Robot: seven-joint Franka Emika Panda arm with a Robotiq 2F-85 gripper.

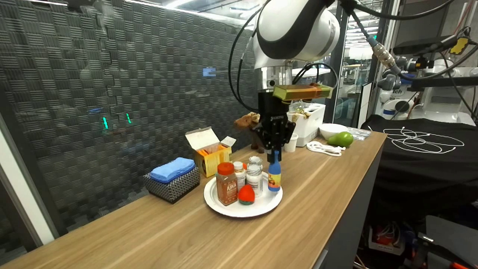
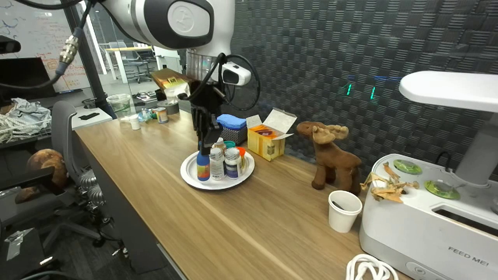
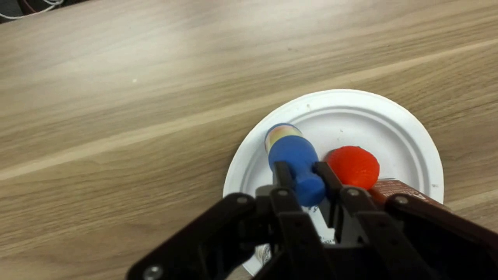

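Note:
My gripper is shut on the neck of a blue bottle (image 1: 274, 176) with a yellow and red label. The bottle stands nearly upright over the right part of a white plate (image 1: 244, 212), its base at or just above the plate's surface; I cannot tell which. Close beside it on the plate are white pill bottles (image 2: 217, 164), a red-capped spice jar (image 1: 227, 188) and a red strawberry-like piece (image 3: 353, 165). In the wrist view my fingers hide much of the plate's lower part.
Behind the plate sit an open yellow box (image 1: 213, 159) and a dark basket (image 1: 172, 186) with a blue cloth. A plush moose (image 2: 334, 156), a paper cup (image 2: 344, 212) and a white appliance (image 2: 420, 228) stand farther along the wall. The counter's front is clear.

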